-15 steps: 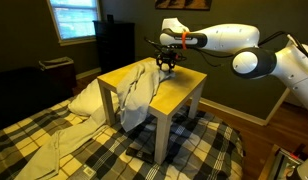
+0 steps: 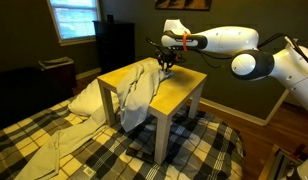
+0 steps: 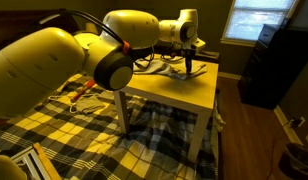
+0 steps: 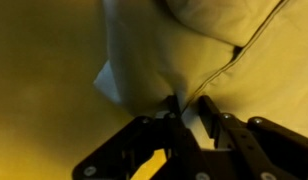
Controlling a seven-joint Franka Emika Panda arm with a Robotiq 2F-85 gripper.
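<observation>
A pale cloth (image 2: 139,92) lies across the table (image 2: 174,95) and drapes over its front edge in exterior view 1. My gripper (image 2: 166,67) points down at the cloth's far right end on the tabletop. In exterior view 2 the cloth (image 3: 166,69) is bunched on the table, partly hidden behind the arm. The wrist view is dim and blurred: cloth (image 4: 154,55) fills much of it, with a dark seam or cord running diagonally to my gripper. The two fingertips stand close together against the cloth; whether any fold is pinched there is unclear.
More pale cloth (image 2: 54,150) trails over the plaid blanket (image 2: 114,155) below the tabletop. Bare tabletop (image 3: 184,90) shows towards the near side. A dark cabinet (image 2: 115,43) and a small stool (image 2: 57,65) stand at the back.
</observation>
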